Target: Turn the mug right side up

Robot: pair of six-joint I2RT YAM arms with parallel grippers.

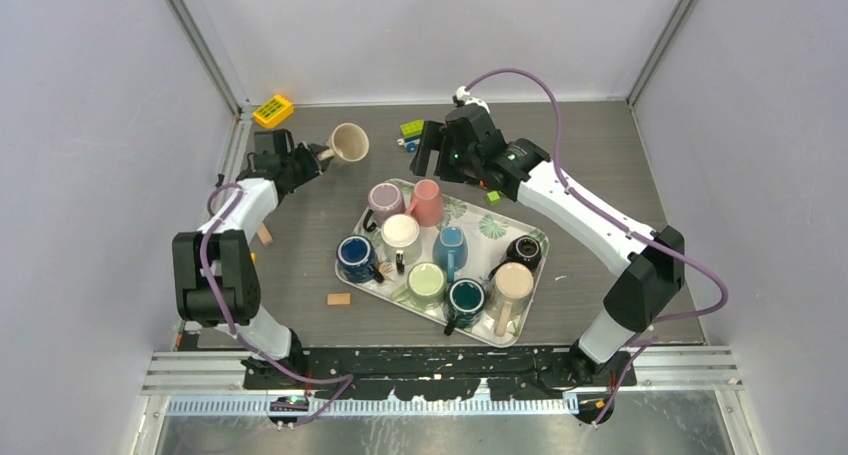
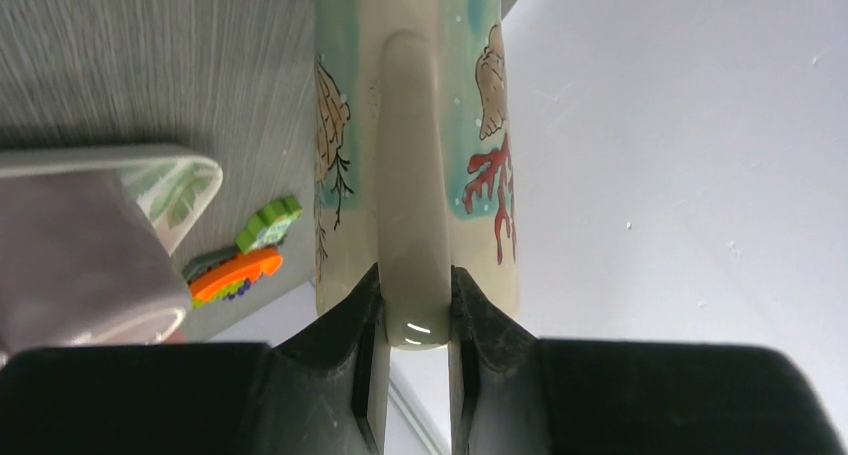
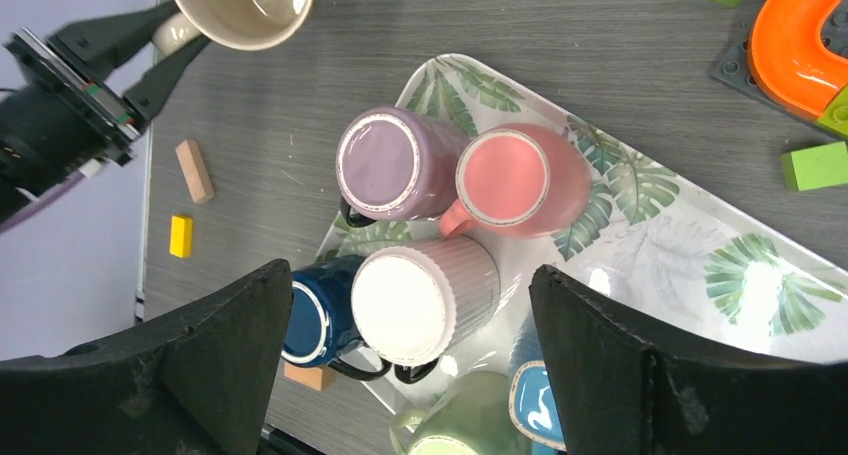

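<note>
A cream mug (image 1: 349, 138) with painted sea motifs is tilted at the upper left, its opening showing in the top and right wrist views. My left gripper (image 1: 318, 157) is at its handle (image 2: 412, 195); in the left wrist view the fingers close around the handle's lower end. My right gripper (image 1: 432, 147) stands open above the back of the tray, with nothing between its fingers; in the right wrist view it looks down on the tray's mugs.
A floral tray (image 1: 490, 230) full of mostly upturned mugs fills the centre front. Toy bricks, including a yellow one (image 1: 273, 112) and a green one (image 3: 815, 166), and small blocks (image 1: 338, 299) lie around it. The table left of the tray is fairly clear.
</note>
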